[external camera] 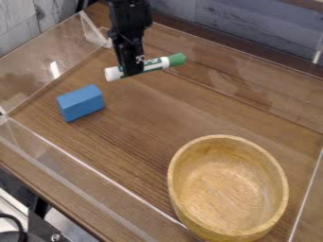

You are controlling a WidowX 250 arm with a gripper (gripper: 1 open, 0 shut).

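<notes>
My black gripper (136, 62) hangs at the upper middle of the camera view, shut on a white tube (155, 64) with a green end, held roughly level above the wooden floor of the tray. A blue block (79, 102) lies to the left, below the gripper. An empty yellow bowl (228, 189) sits at the lower right.
The wooden surface (151, 142) is otherwise clear in the middle and on the right. Clear plastic walls run along the left side, and a wall stands at the back.
</notes>
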